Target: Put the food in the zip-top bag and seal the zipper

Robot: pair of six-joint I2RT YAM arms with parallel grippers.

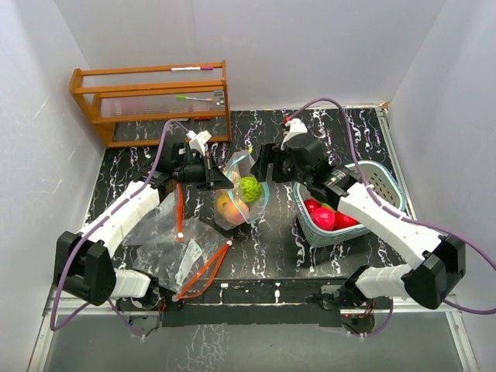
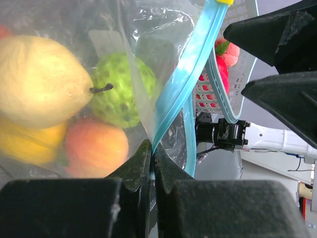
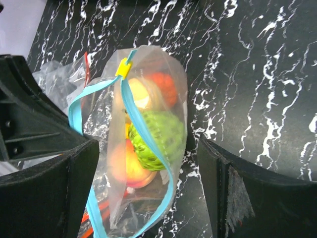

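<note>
A clear zip bag with blue zipper strips and a yellow slider stands mid-table, holding a green bumpy fruit, a peach, a pear and other fruit. My left gripper is shut on the bag's edge at the blue strip, as the left wrist view shows. My right gripper is part open at the bag's right side, its fingers apart above the bag.
A light green basket with red fruit is on the right. Empty bags with orange strips lie at the front left. A wooden rack stands at the back.
</note>
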